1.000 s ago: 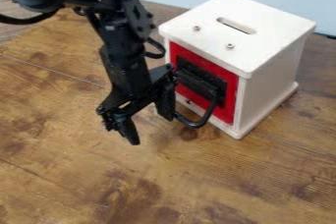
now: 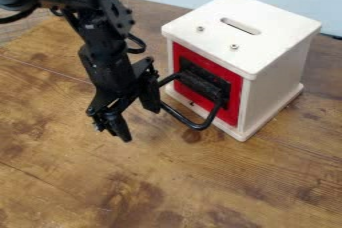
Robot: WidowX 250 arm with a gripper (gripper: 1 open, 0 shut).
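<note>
My black gripper [image 2: 130, 106] hangs low over the wooden table, left of a white box [image 2: 271, 71] with a red front panel [image 2: 181, 64]. A black fixture [image 2: 205, 81] is mounted on that panel, and a black looped bar [image 2: 195, 121] sticks out from it toward my gripper, at its right side. Whether the fingers are open or shut, and whether they touch the bar, I cannot tell.
The wooden table [image 2: 67, 172] is clear to the left and in front. A pale wall stands behind the box at the upper right.
My arm and gripper have shifted a little left and slightly up, away from the box. The box looks unmoved.
</note>
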